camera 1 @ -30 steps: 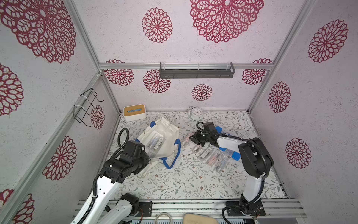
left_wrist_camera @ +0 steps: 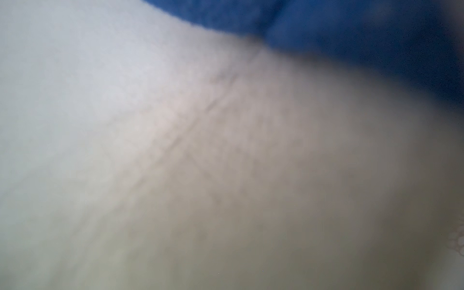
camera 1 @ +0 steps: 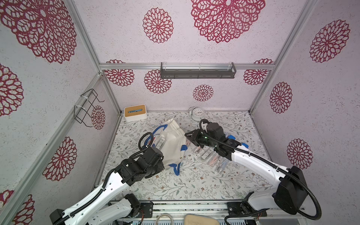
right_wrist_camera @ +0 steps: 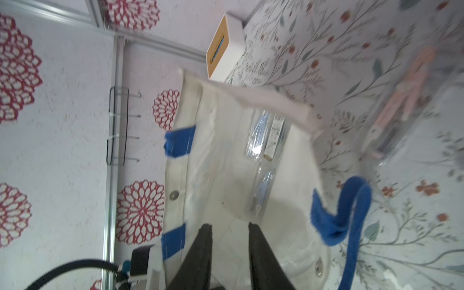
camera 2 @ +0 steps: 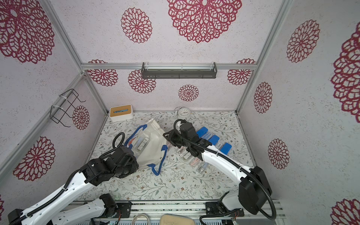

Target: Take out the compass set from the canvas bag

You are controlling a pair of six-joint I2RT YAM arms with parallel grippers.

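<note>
The cream canvas bag with blue handles lies tilted open at table centre-left. Inside it, clear packaged sets show in the right wrist view. My left gripper is at the bag's near left side; its wrist view is filled by blurred cream fabric and blue cloth, so its fingers are hidden. My right gripper is above the bag's right side, fingers part open, nothing visible between them. A clear case with pink compasses lies outside the bag beside it.
Several clear cases with blue tops lie on the right of the table. A white box sits at the back left, a round white object at the back centre.
My left gripper has moved right and toward the front, and the bag has tilted and shifted right. My right arm has risen and swung forward toward the bag.
</note>
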